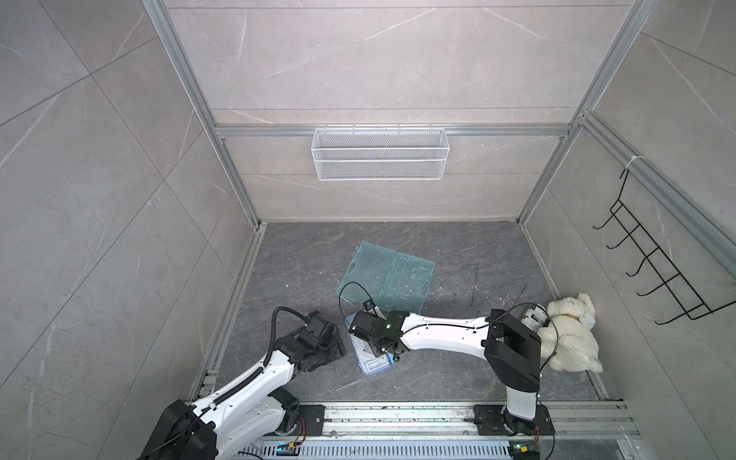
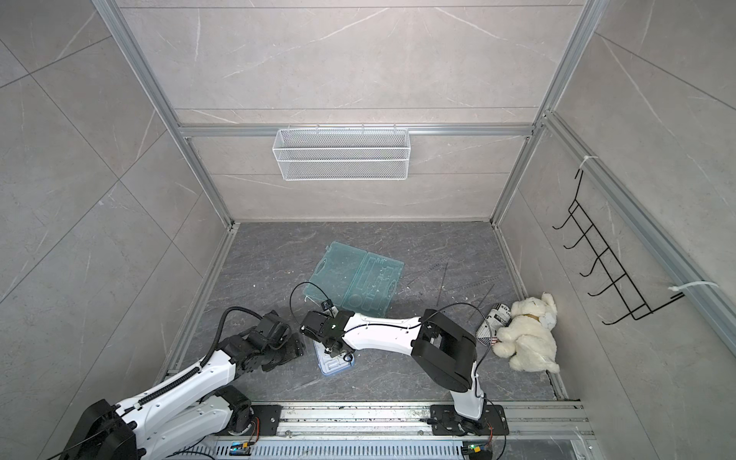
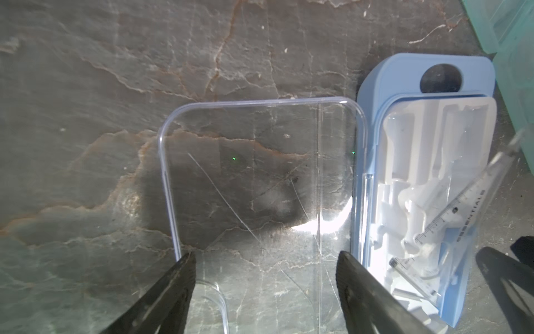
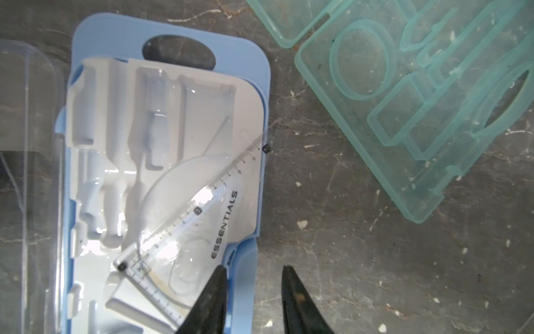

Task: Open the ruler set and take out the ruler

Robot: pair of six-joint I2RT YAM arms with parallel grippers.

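Observation:
The blue ruler set (image 3: 422,75) lies on the grey floor, its clear lid (image 3: 167,167) swung open to the left. In its white tray (image 4: 94,167), clear rulers (image 4: 217,183) marked ESSENTIALS lie askew, reaching past the tray's right edge in the right wrist view. My left gripper is open over the clear lid, left of the tray. My right gripper hangs above the tray's lower right edge, open, with nothing visible between its fingers.
A teal open case (image 1: 406,276) lies behind the ruler set. A white plush toy (image 1: 571,337) and a small printed item sit at the right wall. A wire basket (image 1: 379,153) hangs on the back wall, a black hook rack on the right.

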